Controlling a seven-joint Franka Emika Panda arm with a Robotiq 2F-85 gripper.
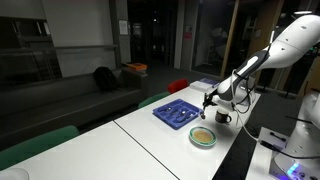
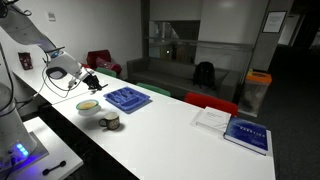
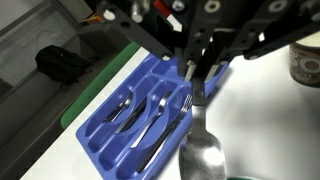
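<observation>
My gripper is shut on the handle of a metal spoon (image 3: 203, 155), whose bowl points toward the bottom of the wrist view. In exterior view 1 the gripper (image 1: 207, 101) is above the table, between the blue cutlery tray (image 1: 168, 117) and the dark mug (image 1: 223, 116). A bowl (image 1: 202, 136) with a pale rim and light brown contents sits nearer the table's front edge. From the other side, the same bowl (image 2: 88, 107) appears below and in front of the gripper (image 2: 97, 84).
The blue tray (image 3: 135, 150) holds several forks and other cutlery in its compartments. The mug (image 2: 109, 121) stands beside the bowl. Books (image 2: 247, 134) lie at the table's far end in exterior view 2. Much of the white tabletop (image 1: 110, 150) is clear.
</observation>
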